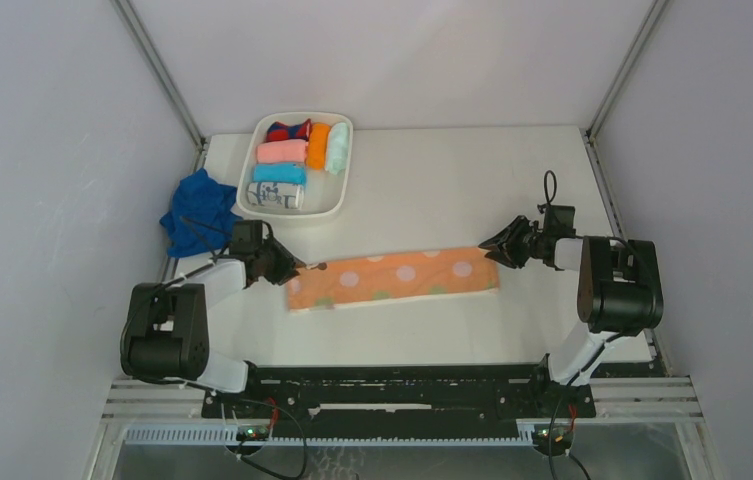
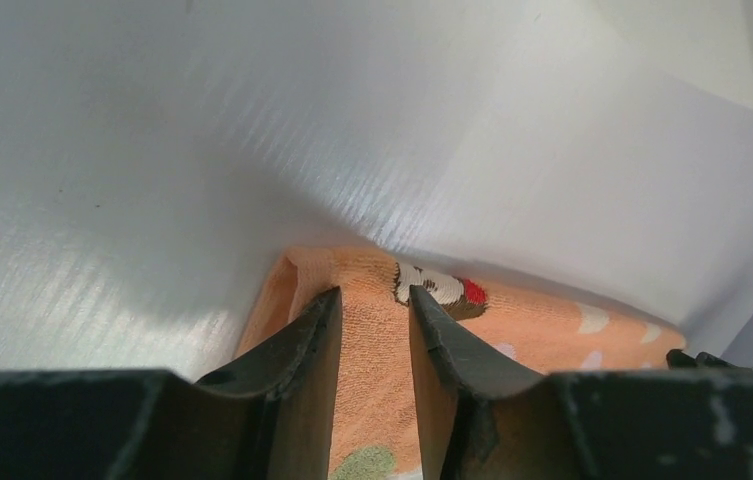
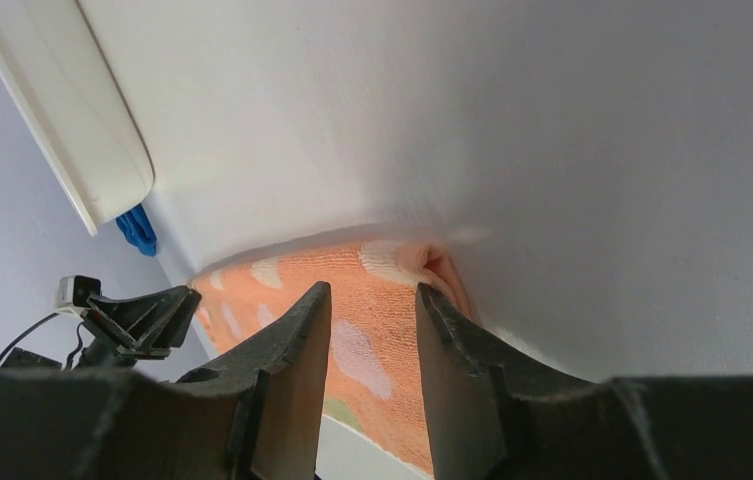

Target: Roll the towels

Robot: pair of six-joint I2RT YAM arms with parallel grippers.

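Note:
An orange towel with pale and green dots lies in a long folded strip across the middle of the table. At its left end is my left gripper; in the left wrist view the fingers stand apart over the folded far corner, with orange cloth showing in the gap. My right gripper is at the right end of the same far edge. Its fingers are likewise apart, and towel shows between them in the right wrist view. Whether either pair touches the cloth is hard to tell.
A white bin with several rolled towels stands at the back left. Beside it lies a crumpled blue towel, near the left arm. The table behind the orange strip is otherwise clear, and so is the stretch in front.

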